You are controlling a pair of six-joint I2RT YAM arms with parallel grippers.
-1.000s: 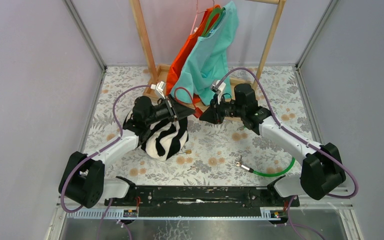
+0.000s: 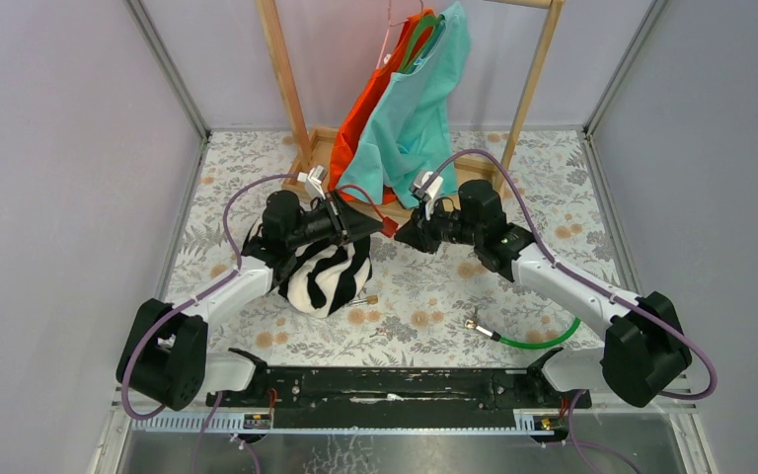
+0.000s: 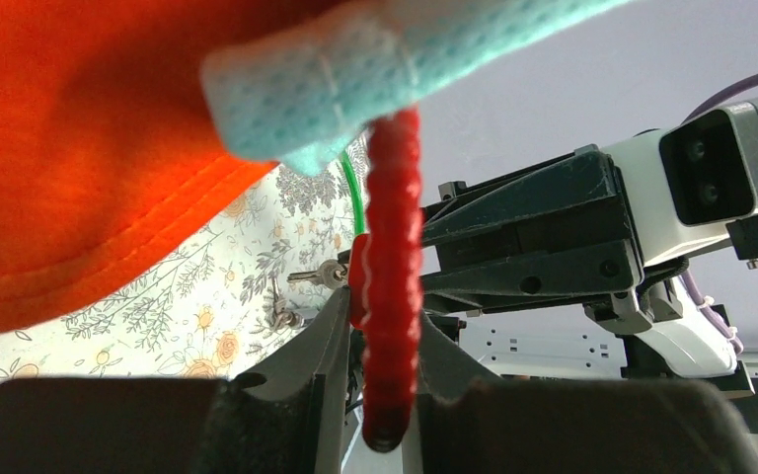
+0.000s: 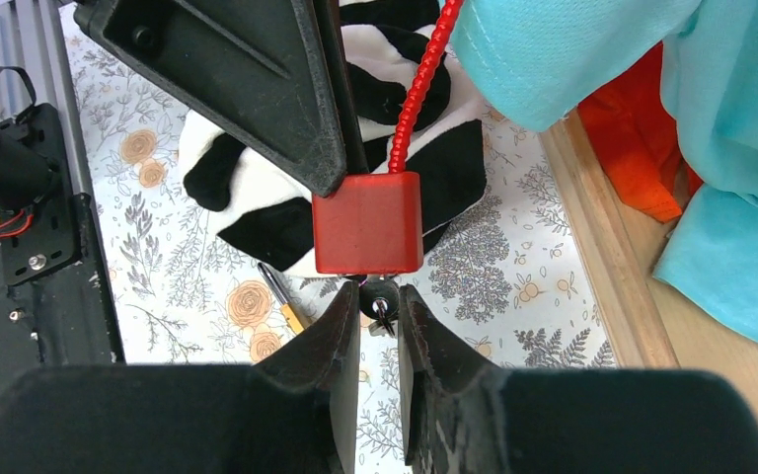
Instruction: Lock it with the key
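Note:
A red padlock [image 4: 365, 225] with a red beaded cable [image 3: 392, 276] sits in the middle between both grippers, below the hanging turquoise cloth. My left gripper [image 2: 377, 225] has its fingers at the padlock's upper side; whether they press on it is hard to tell. My right gripper is shut on a small silver metal piece, apparently the key, directly under the padlock's bottom face; whether it is inserted is unclear.
A wooden rack [image 2: 536, 59] with orange [image 2: 363, 99] and turquoise [image 2: 410, 118] cloths stands behind. A striped fabric [image 2: 321, 281] lies under the left arm. Green hose [image 2: 543, 342] and loose keys [image 3: 311, 276] lie on the floral surface.
My right arm has shifted slightly toward the front of the table, with its wrist lower in the top view. The left arm is nearly still.

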